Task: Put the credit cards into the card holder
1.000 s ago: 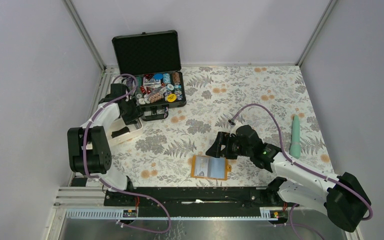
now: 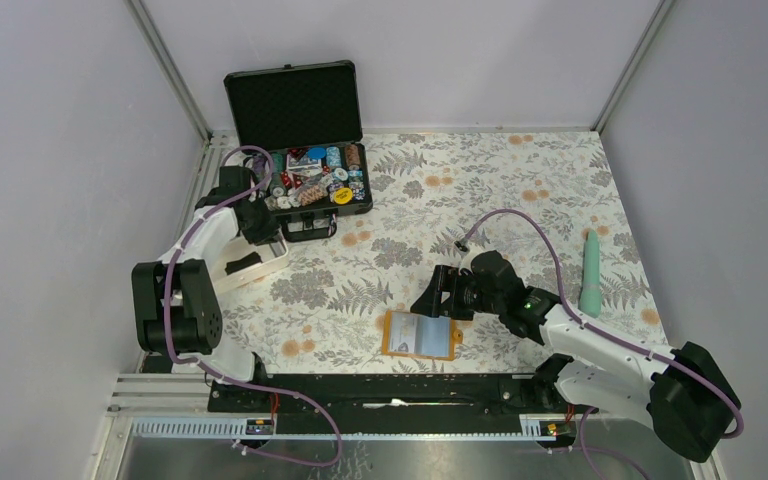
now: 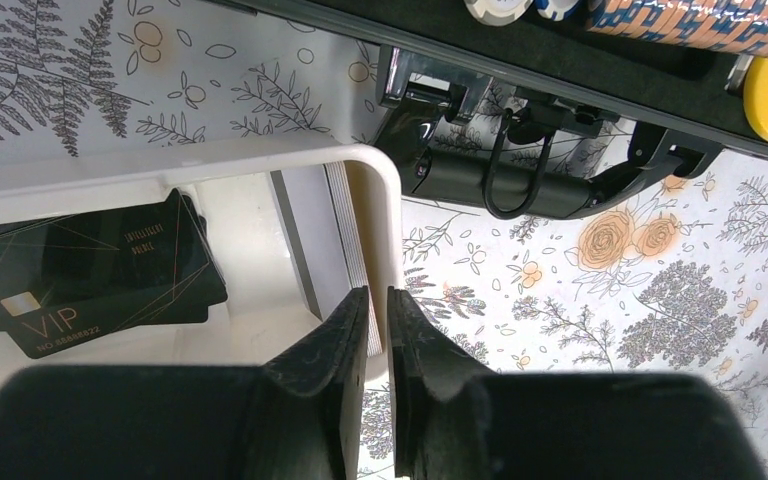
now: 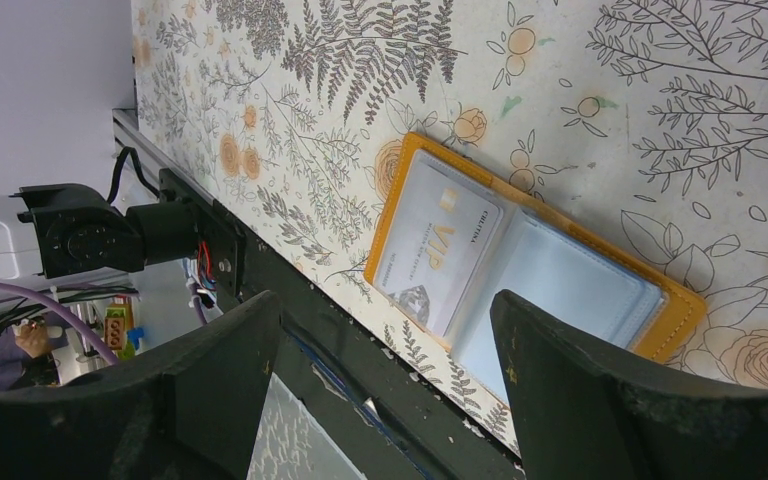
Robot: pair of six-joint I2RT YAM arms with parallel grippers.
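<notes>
At the left, the white tray [image 3: 260, 165] holds black VIP cards [image 3: 90, 270] lying flat and white cards [image 3: 322, 225] leaning at its right end wall. My left gripper is down at that end, its fingers nearly together. Striped card edges show between them; whether the tray wall is also pinched, I cannot tell. The open card holder [image 4: 550, 205], with an orange border, lies near the table's front edge. A pale VIP card [image 4: 435, 245] is seen in its left side; the right side looks empty. My right gripper hovers over the holder, open and empty.
An open black case [image 2: 295, 105] filled with poker chips stands just behind the tray, its handle [image 3: 510, 180] close to my left gripper. A green cylinder [image 2: 591, 272] lies at the far right. The table's middle is clear.
The tray has slid very slightly to the right. My left gripper's fingers sit a bit lower and closer to the tray's end. The right arm and the card holder are still.
</notes>
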